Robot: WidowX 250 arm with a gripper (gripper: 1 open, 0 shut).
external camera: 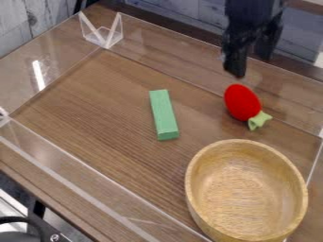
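Note:
The robot's dark gripper (252,52) hangs at the top right of the camera view, above and behind a red object (241,100) with a small light-green part (259,121) at its lower end, apart from it. A green bar (164,113) lies left of centre. A large yellow bowl (245,159) fills the lower right. The fingertips are too indistinct to judge closely.
A clear V-shaped stand (101,30) stands at the back left of the wooden table (76,123). The left and middle of the table are largely clear. Cables lie at the bottom left corner.

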